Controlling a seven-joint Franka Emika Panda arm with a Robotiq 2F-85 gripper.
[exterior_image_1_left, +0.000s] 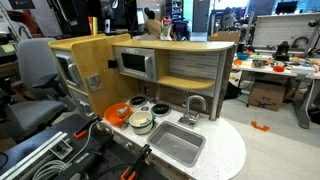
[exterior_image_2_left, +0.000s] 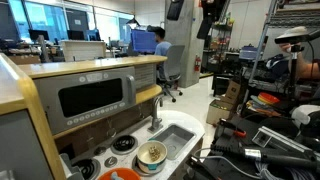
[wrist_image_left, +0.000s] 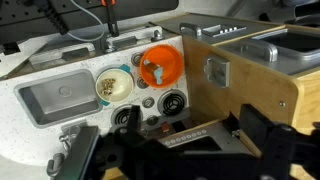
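Note:
My gripper hangs high over the toy kitchen counter, and its dark fingers stand wide apart with nothing visible between them. Below, in the wrist view, an orange bowl holds a small pale bluish item. Beside it sits a cream bowl with small brownish contents. Exterior view 1 shows the orange bowl left of the cream bowl, both near the counter's front. From the other side, the cream bowl is clear, while the orange bowl is cut off at the bottom edge.
A sink with a faucet lies right of the bowls. Round burners sit behind them. A microwave stands on the shelf unit, with a wooden cabinet at the side. White counter right of the sink is bare.

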